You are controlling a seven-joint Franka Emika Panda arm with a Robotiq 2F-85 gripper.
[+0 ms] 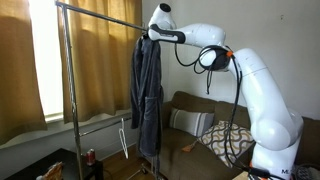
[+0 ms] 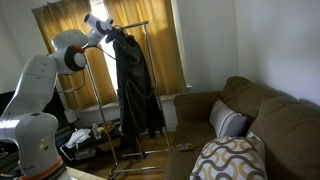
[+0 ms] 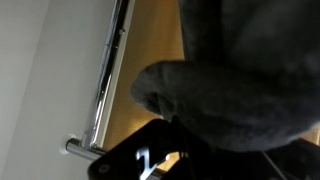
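Observation:
A long dark coat (image 1: pixel 148 95) hangs close to the metal clothes rack (image 1: pixel 71 75), its lower end near the rack's base. At the coat's top, high up by the rack's upper bar, is my gripper (image 1: pixel 147 35). In exterior view 2 the coat (image 2: pixel 135 85) hangs below the arm's end. Dark fabric (image 3: pixel 225 100) fills much of the wrist view and covers part of my gripper, which is shut on the coat. Whether a hanger is inside the coat, or rests on the bar, cannot be made out.
The brown sofa (image 2: pixel 200 125) with a patterned cushion (image 2: pixel 228 160) stands to one side of the rack. Yellow curtains (image 1: pixel 105 65) hang behind it. A dark table (image 1: pixel 50 165) is at the lower left in exterior view 1.

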